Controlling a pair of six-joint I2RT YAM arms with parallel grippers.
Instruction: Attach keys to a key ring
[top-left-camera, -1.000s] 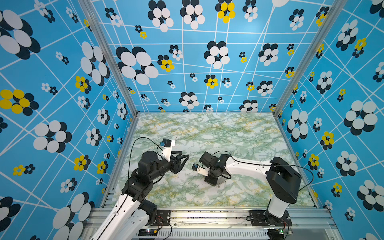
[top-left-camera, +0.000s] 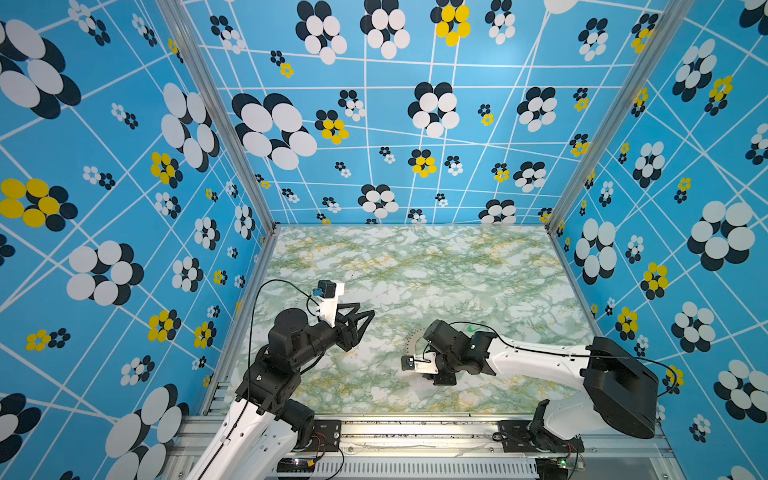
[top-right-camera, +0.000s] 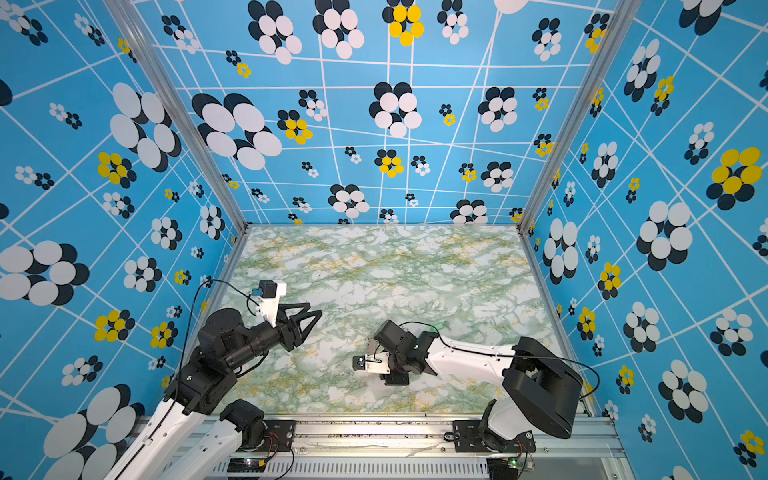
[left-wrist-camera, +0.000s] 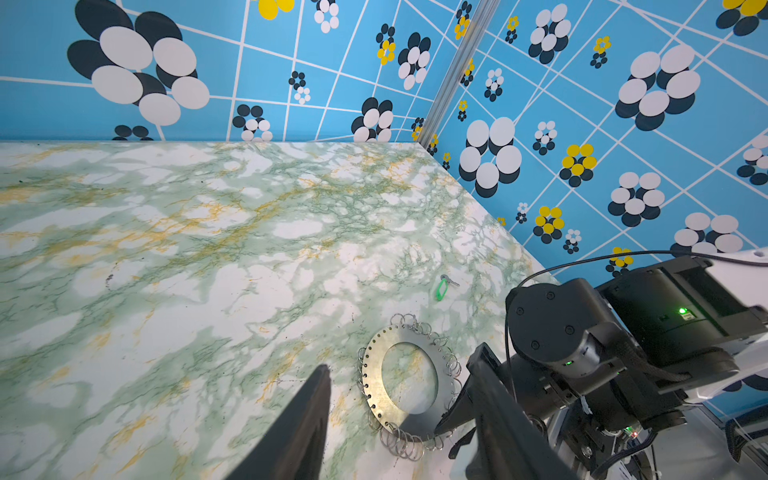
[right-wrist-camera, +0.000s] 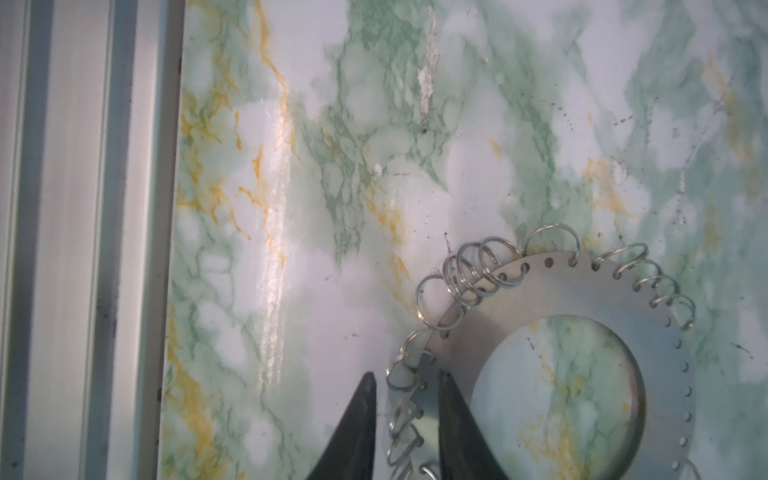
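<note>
On the table lies a flat metal ring plate with small holes and several thin wire loops through its edge; the left wrist view shows most of the ring plate (left-wrist-camera: 373, 376), its near right rim hidden by my right gripper. My right gripper is over the plate's rim, its fingers apart and no object seen held. How high it stands above the loops cannot be judged. My left gripper (top-left-camera: 366, 317) hangs open and empty over the table's left side, well away from the plate. A small key with a green head (left-wrist-camera: 441, 288) lies behind the plate.
A metal rail (right-wrist-camera: 88, 240) runs along the table's front edge. The marble-patterned table (left-wrist-camera: 200, 280) is bare across its back and left. My right forearm (top-left-camera: 544, 360) stretches low over the right side.
The right arm has swung toward the right and the front of the table, uncovering part of the plate. My left arm has shifted only slightly.
</note>
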